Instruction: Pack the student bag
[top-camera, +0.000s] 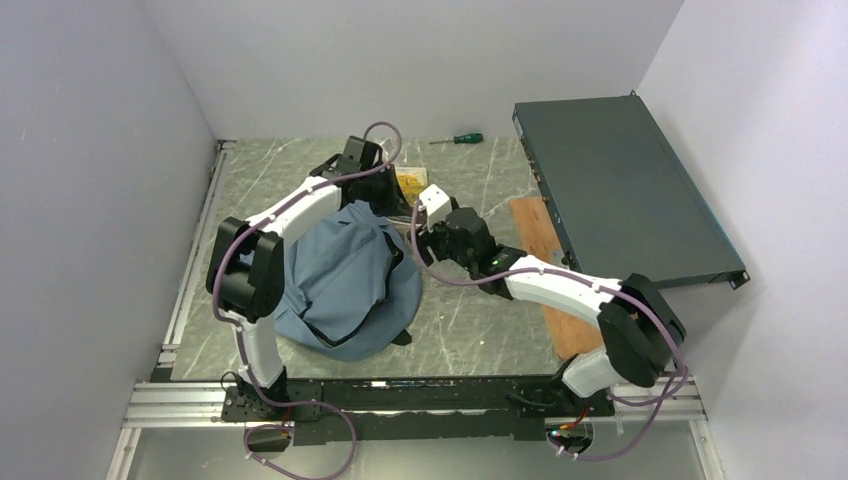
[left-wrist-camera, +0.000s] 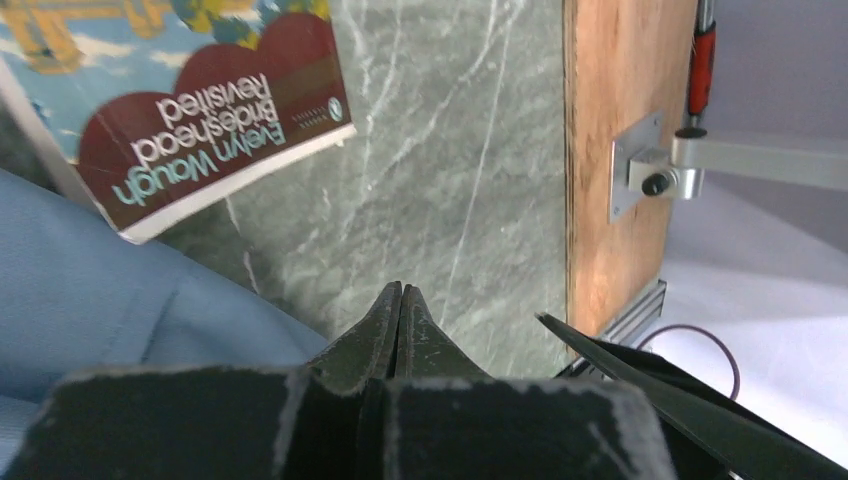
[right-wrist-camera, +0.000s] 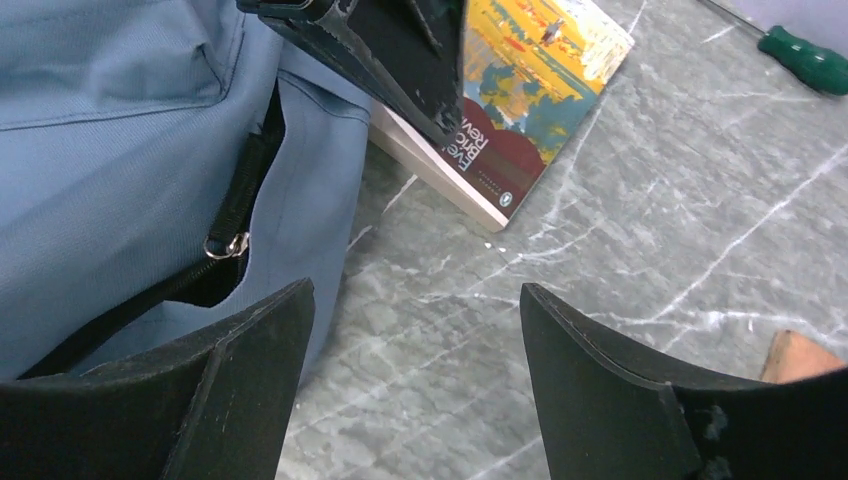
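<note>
The blue fabric bag lies open on the left of the table, its zipper and strap visible in the right wrist view. A paperback book with a maroon title band lies beside its back edge, partly hidden under my left gripper from above. My left gripper is shut with nothing visible between its fingers, above the book's near end and the bag's edge. My right gripper stands open beside the bag's right side, facing the book, with bare table between its fingers.
A green-handled screwdriver lies at the back edge. A wooden board with a metal bracket and a large dark panel occupy the right. Bare table shows right of the bag.
</note>
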